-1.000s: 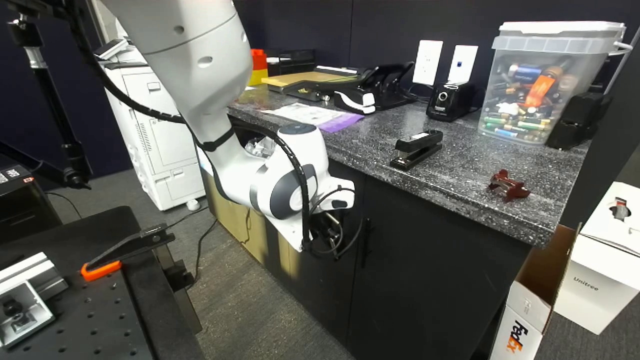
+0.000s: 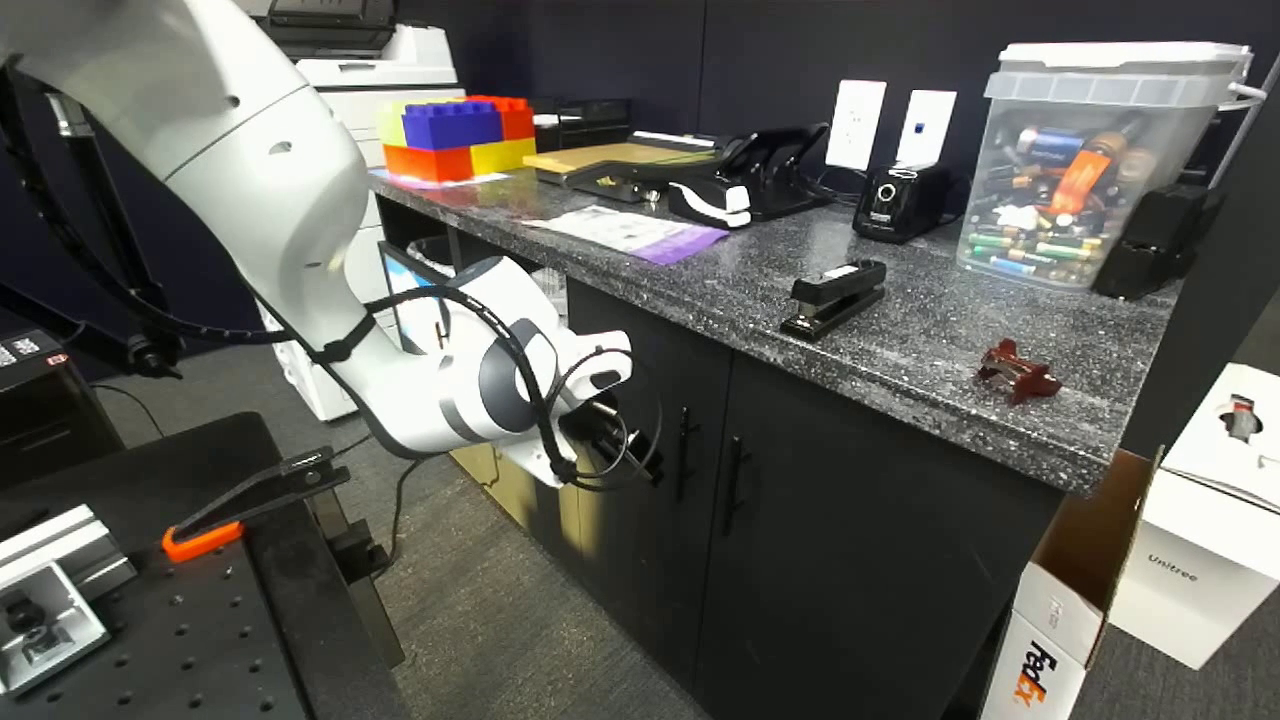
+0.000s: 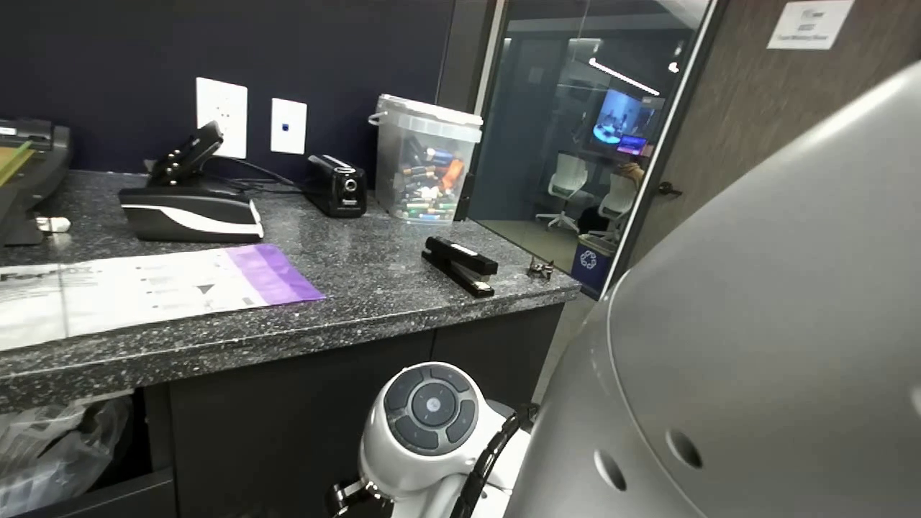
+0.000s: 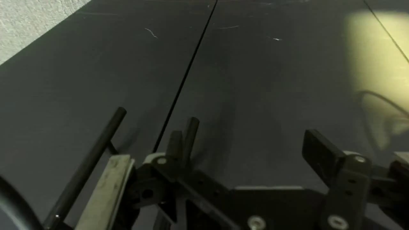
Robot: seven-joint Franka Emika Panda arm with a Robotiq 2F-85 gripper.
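Observation:
My gripper is open in the wrist view, its two dark fingers wide apart and nothing held between them. It faces a black cabinet front (image 4: 276, 88), split by a thin seam. One bar handle (image 4: 86, 168) runs left of that seam, outside the fingers. The top of a second handle (image 4: 191, 130) shows right beside the left finger, apparently behind it; contact cannot be made out. From exterior view 1, the gripper (image 2: 642, 456) hangs below counter height, left of both cabinet handles (image 2: 733, 480).
The speckled countertop (image 2: 912, 360) overhangs the cabinet. On it are a black stapler (image 2: 834, 296), a staple remover (image 2: 1017, 370), a battery bucket (image 2: 1056, 180) and a colourful block stack (image 2: 456, 142). Open boxes (image 2: 1068, 600) stand at the right end. Cables loop around the wrist.
In exterior view 1 the arm has shifted left and the wrist has risen somewhat. The gripper has moved left with it, leaving both handles in sight.

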